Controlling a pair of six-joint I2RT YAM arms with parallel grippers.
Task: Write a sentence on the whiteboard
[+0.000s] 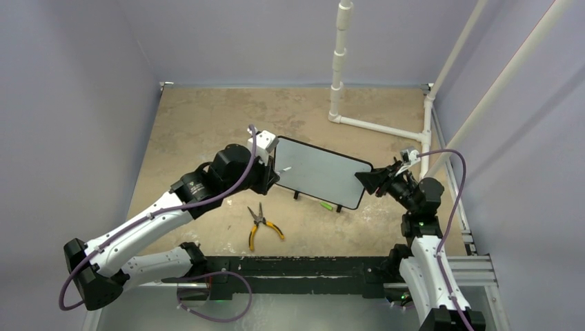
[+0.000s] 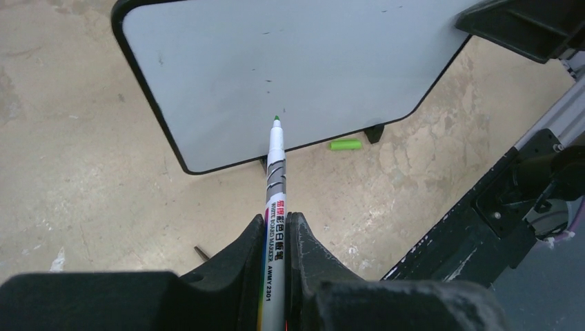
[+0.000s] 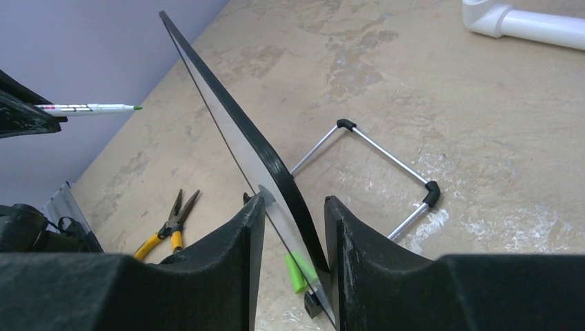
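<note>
The whiteboard (image 1: 321, 172) stands tilted on small feet, its pale face bare but for a few small dark specks in the left wrist view. My left gripper is shut on a white marker (image 2: 276, 179), uncapped, with its green tip pointing at the board. In the right wrist view the marker (image 3: 96, 109) is clear of the board's face. At the board's right edge, my right gripper is partly open, its fingers (image 3: 252, 238) on either side of the black-rimmed board (image 3: 276, 169).
A green cap (image 1: 326, 205) lies below the board's front edge. Yellow-handled pliers (image 1: 259, 224) rest open on the table nearer the front. White pipes (image 1: 379, 127) run along the back right. The table's left rear is bare.
</note>
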